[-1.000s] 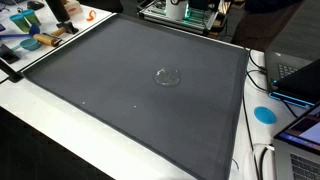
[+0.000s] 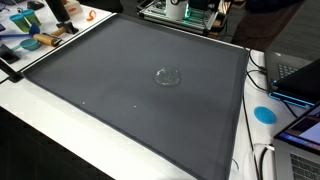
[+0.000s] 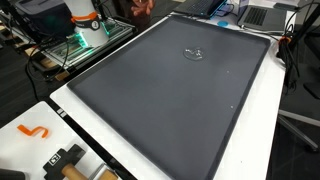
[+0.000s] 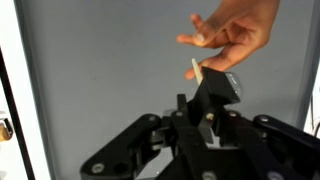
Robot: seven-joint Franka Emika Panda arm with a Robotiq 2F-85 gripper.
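Note:
In the wrist view my gripper is shut on a dark object (image 4: pixel 214 88), whose exact kind I cannot make out. A thin pale stick (image 4: pixel 196 71) shows at its upper left; whether it is part of that object is unclear. A person's bare hand (image 4: pixel 238 32) reaches in just beyond it, fingers spread close to the stick. On the grey board lies a clear round dish or lid (image 2: pixel 167 76), also in the second exterior view (image 3: pixel 193 53). Neither exterior view shows the gripper.
The large grey board (image 2: pixel 120 85) is otherwise bare, on a white table. Tools with wooden handles (image 2: pixel 47 39) and an orange piece (image 2: pixel 91 15) lie off its left side. A blue disc (image 2: pixel 265 115), laptops (image 2: pixel 295 160) and cables sit along the right.

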